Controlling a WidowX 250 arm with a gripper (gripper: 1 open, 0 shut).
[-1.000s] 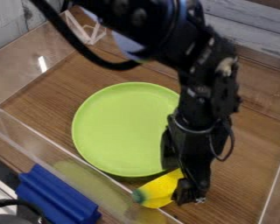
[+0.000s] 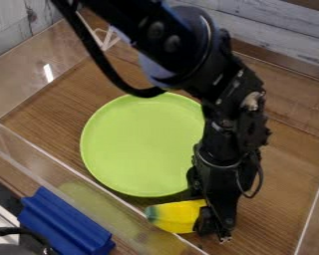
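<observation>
My black gripper [image 2: 206, 207] reaches down at the lower right of the plate, shut on a yellow object [image 2: 175, 217] with a green tip, low in the view beside the clear wall. The fingertips are partly hidden by the arm and the object. A light green plate [image 2: 129, 149] lies on the wooden surface, partly behind the arm.
Clear plastic walls bound the wooden floor [image 2: 275, 184] at left, front and right. A blue plastic piece [image 2: 63, 219] sits outside at the lower left, by a black cable. The floor is clear at upper left and right.
The gripper and yellow object have shifted slightly, the arm sinking a little and the object lying more level than before. The plate looks unmoved.
</observation>
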